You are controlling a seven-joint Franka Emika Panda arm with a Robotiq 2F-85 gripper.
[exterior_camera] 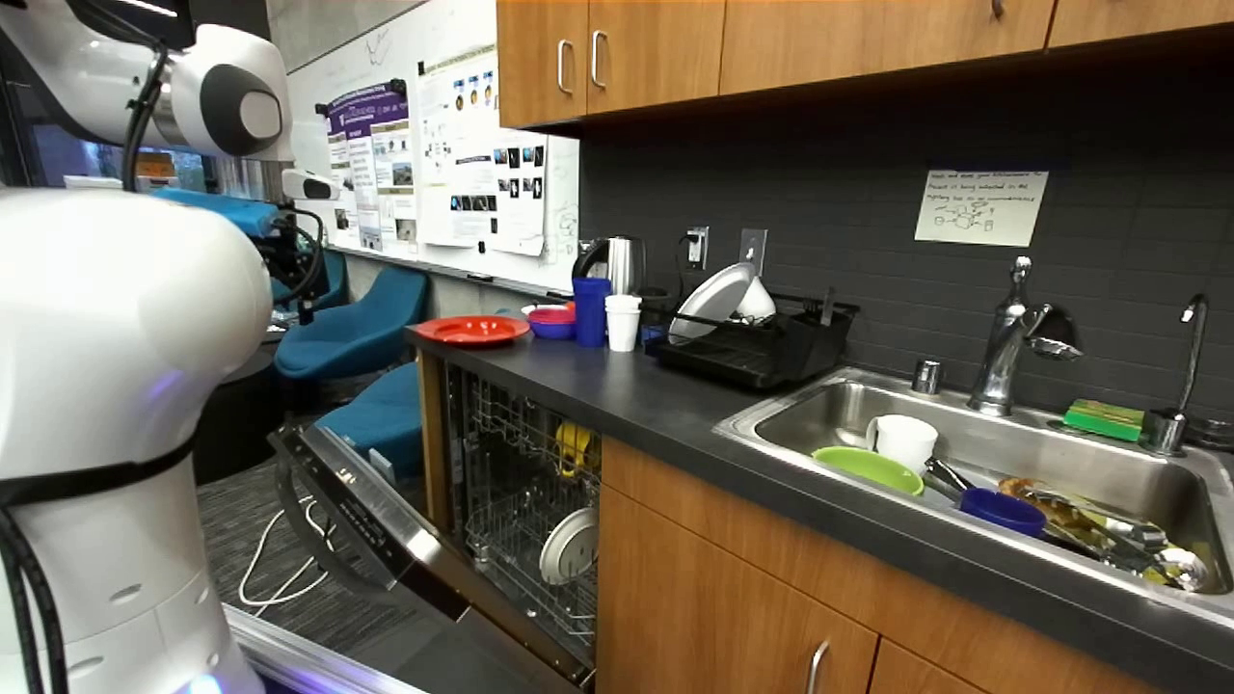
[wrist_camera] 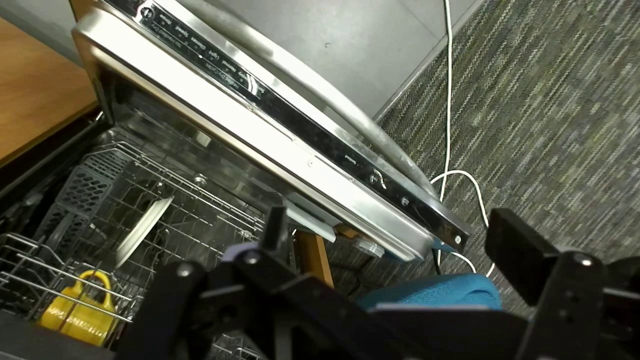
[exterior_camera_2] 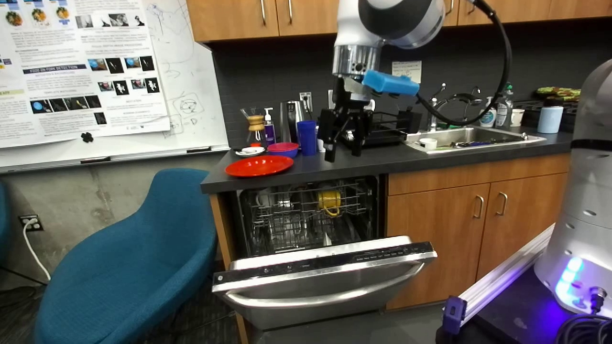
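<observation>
My gripper (exterior_camera_2: 343, 152) hangs in the air, pointing down, above and in front of the dishwasher. In the wrist view its two black fingers (wrist_camera: 277, 231) stand wide apart with nothing held between them. Below it the dishwasher door (exterior_camera_2: 321, 281) is tilted partly down. A yellow mug (wrist_camera: 81, 312) sits in the upper rack (exterior_camera_2: 275, 209), and a white plate (exterior_camera: 570, 547) stands in the lower rack. A red plate (exterior_camera_2: 259, 166) lies flat on the counter's left end, apart from the gripper.
Bowls (exterior_camera_2: 283, 149), a blue cup (exterior_camera_2: 307, 137) and a kettle (exterior_camera_2: 290, 120) crowd the counter behind the red plate. A dish rack (exterior_camera: 752, 347) and a sink (exterior_camera: 798, 422) holding dishes lie farther right. Blue chairs stand left of the dishwasher.
</observation>
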